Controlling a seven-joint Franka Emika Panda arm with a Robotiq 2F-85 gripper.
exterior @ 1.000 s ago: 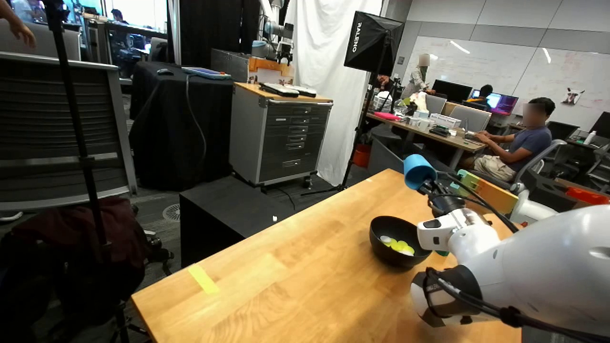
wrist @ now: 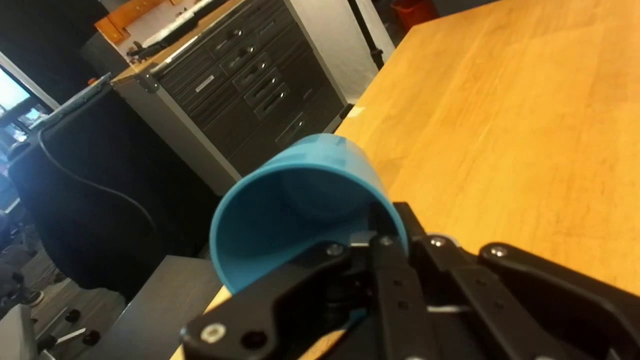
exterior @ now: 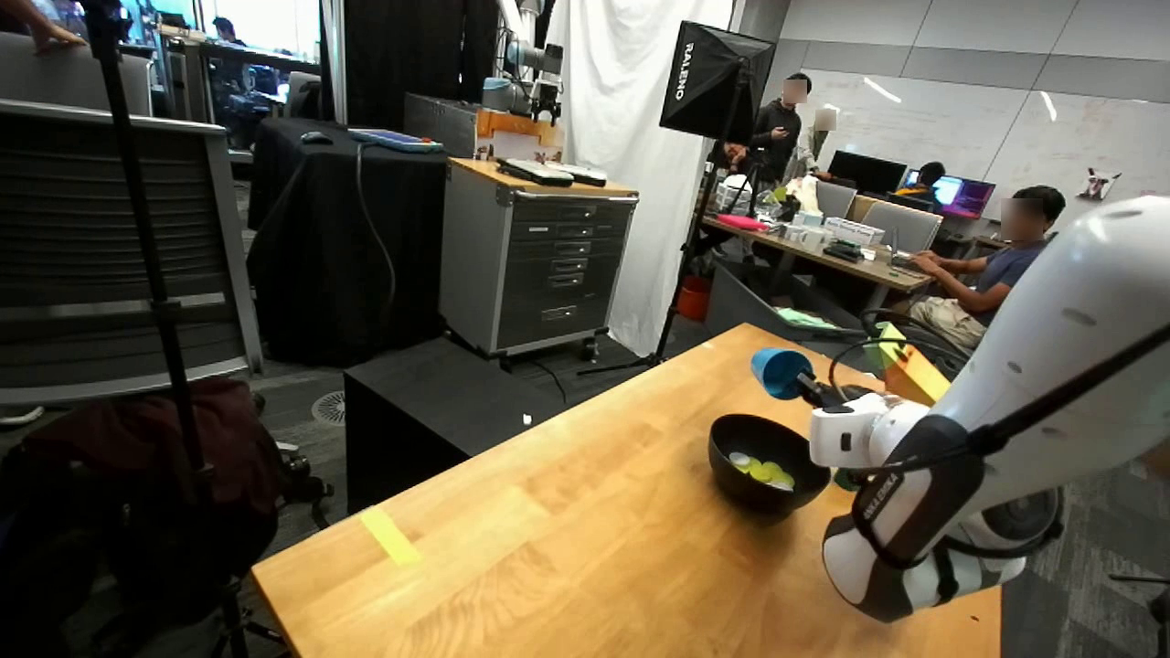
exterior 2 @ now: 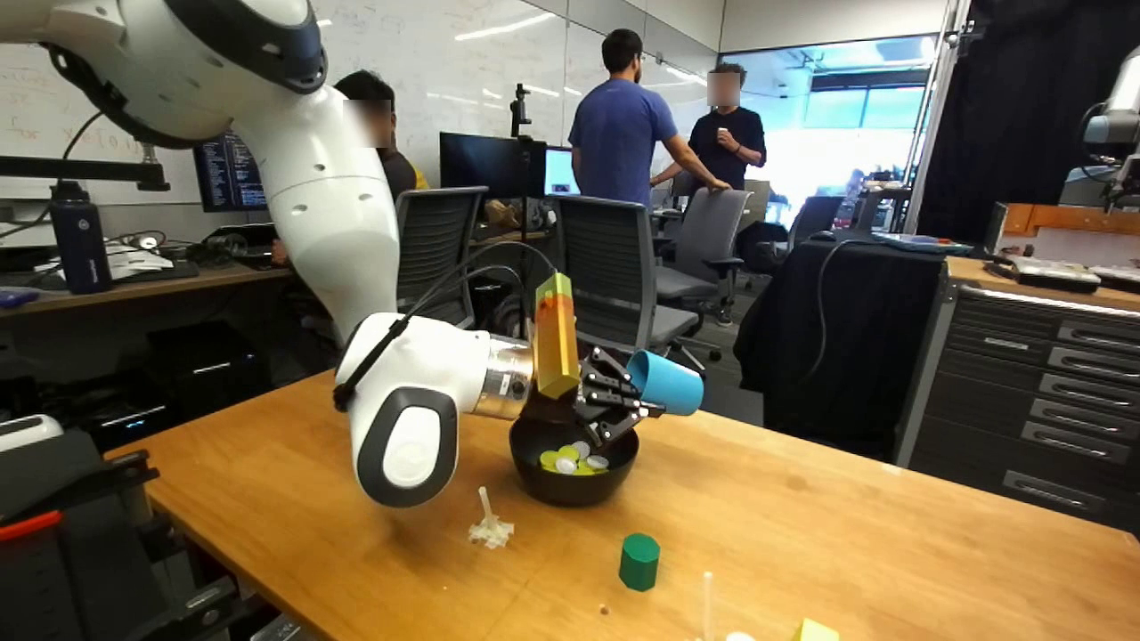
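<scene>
A light blue cup [wrist: 312,153] is pinched at its rim by my gripper [exterior 2: 641,401], which is shut on it. In the wrist view the cup's mouth faces the camera, and its inside looks empty where it shows; one finger reaches into it. In exterior view 2 the cup [exterior 2: 667,383] lies nearly on its side in the air, close to the black bowl [exterior 2: 572,488] and higher than it. Yellow-green and white discs [exterior 2: 574,459] lie in the bowl. From exterior view 1, the cup [exterior: 781,373] shows beyond the bowl [exterior: 746,482], above the table.
A green block [exterior 2: 639,562] stands on the table in front of the bowl. A white stick on a crumpled base [exterior 2: 489,523] is left of it, and a yellow piece [exterior 2: 815,630] sits at the near edge of view. The table's right end is bare in exterior view 2.
The cup, still in my gripper, has come lower and a little left in exterior view 1, its tilt changed. The arm has swung and the wrist has turned. The bowl stays put.
</scene>
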